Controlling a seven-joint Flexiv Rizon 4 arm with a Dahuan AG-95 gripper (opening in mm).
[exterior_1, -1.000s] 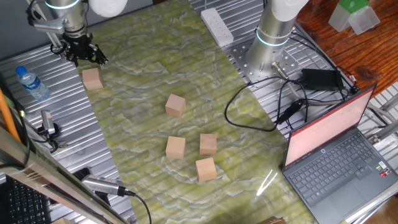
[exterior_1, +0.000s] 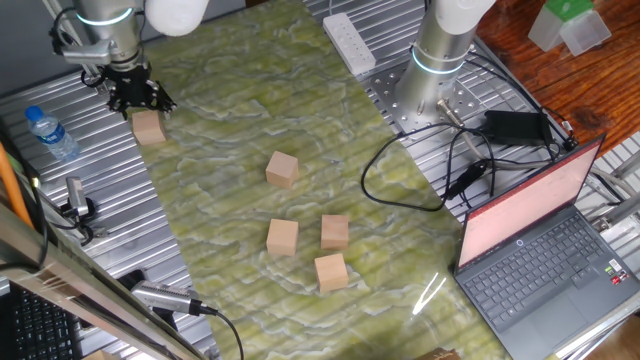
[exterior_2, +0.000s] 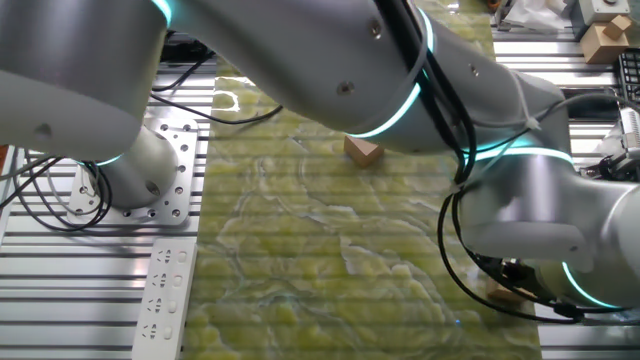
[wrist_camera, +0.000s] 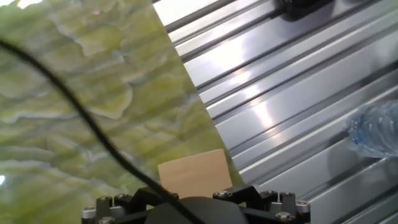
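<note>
My gripper (exterior_1: 143, 107) is at the far left, with its fingers spread open right at the upper edge of a wooden cube (exterior_1: 149, 128). In the wrist view that cube (wrist_camera: 196, 175) shows between the two open fingers, its lower part hidden behind the gripper body; whether they touch it I cannot tell. A second cube (exterior_1: 282, 169) lies alone near the middle of the green marbled mat (exterior_1: 230, 90). Below it sit three more: a left cube (exterior_1: 282, 237), a right cube (exterior_1: 335, 231) and a lower cube (exterior_1: 331, 272).
A water bottle (exterior_1: 52, 134) stands on the metal slats left of the mat. To the right are a laptop (exterior_1: 540, 260), a looping black cable (exterior_1: 375, 165) and a power strip (exterior_1: 349, 43). The mat's upper middle is bare.
My gripper has moved slightly down and closer to the far-left cube, its fingers still spread. All the cubes have stayed where they were.
</note>
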